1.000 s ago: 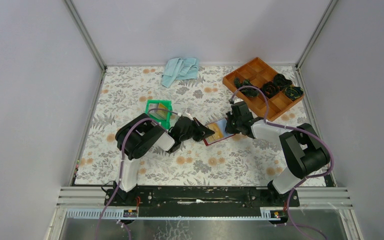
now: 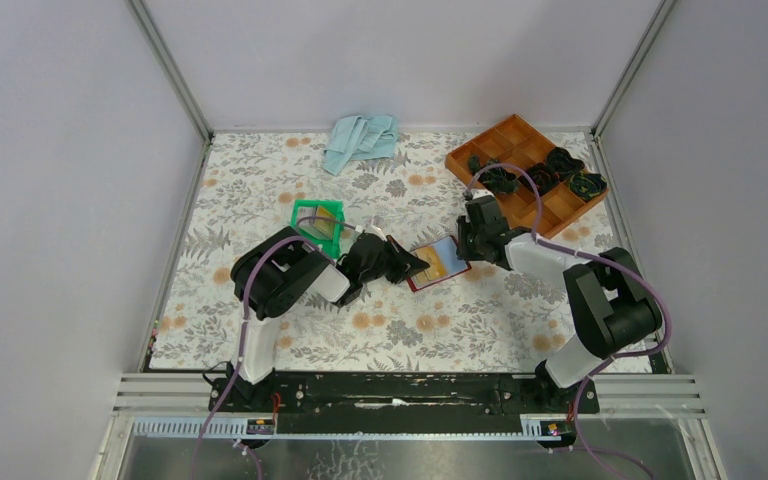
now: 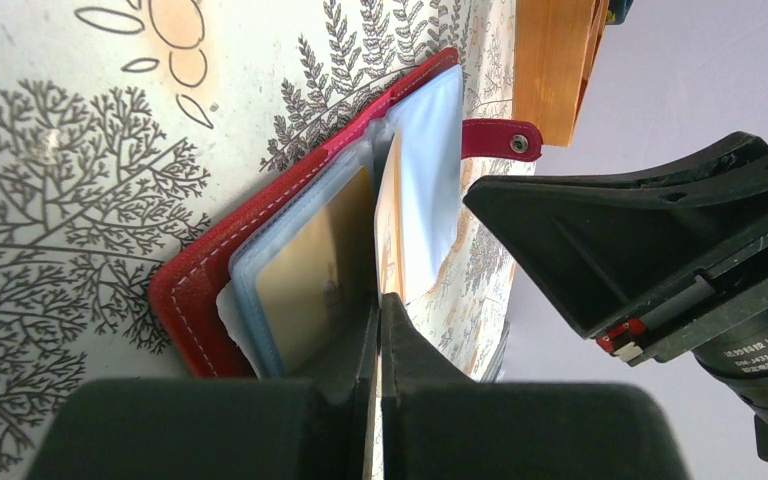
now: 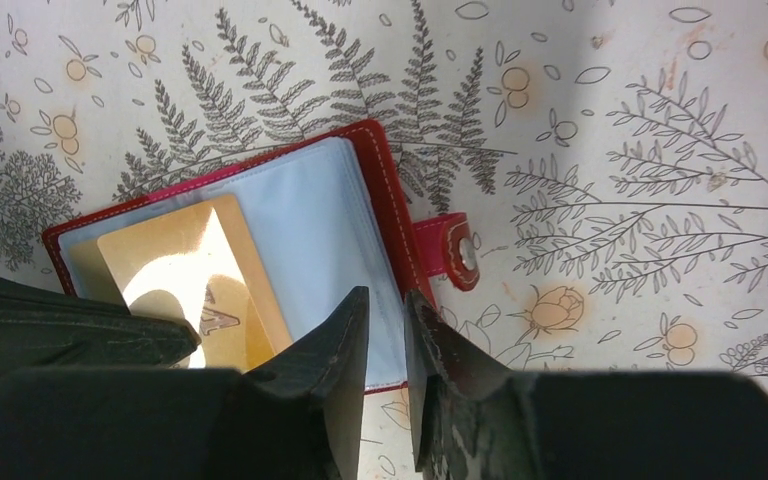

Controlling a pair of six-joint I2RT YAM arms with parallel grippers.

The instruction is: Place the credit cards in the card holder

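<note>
The red card holder [image 2: 437, 262] lies open on the table between my grippers, with clear sleeves, a white-blue sleeve [image 4: 310, 240] and a gold card [image 4: 190, 270] showing. My left gripper is shut at the gold card's edge in the left wrist view; whether the thin edge is between its fingertips is hard to tell. My right gripper is over the holder's right edge beside the snap strap [image 4: 445, 245], its fingertips slightly apart with nothing clearly between them.
A green box [image 2: 332, 207] with cards is left of the holder, a light blue cloth [image 2: 358, 142] at the back, and an orange compartment tray [image 2: 520, 135] with dark coils at the back right. The front table area is clear.
My right gripper has shifted slightly right and back, uncovering more of the white-blue part of the holder. The left arm stays where it was.
</note>
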